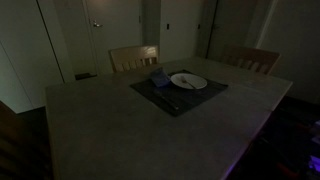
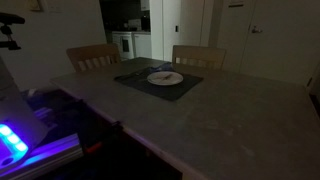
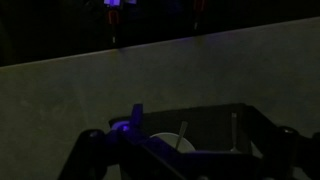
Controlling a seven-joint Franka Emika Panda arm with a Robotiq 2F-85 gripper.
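Observation:
A dark placemat lies on the table, with a white plate on it. A utensil rests across the plate. Beside the plate is a bunched bluish cloth, and a dark slender item lies near the mat's front edge. In the wrist view my gripper spans the lower part of the frame, its dark fingers wide apart: open, with nothing seen between them. The plate and another utensil show beyond it, partly hidden. Dim light blurs details.
Wooden chairs stand along its sides. My arm's lit base is off the table's edge at the left of exterior view 2.

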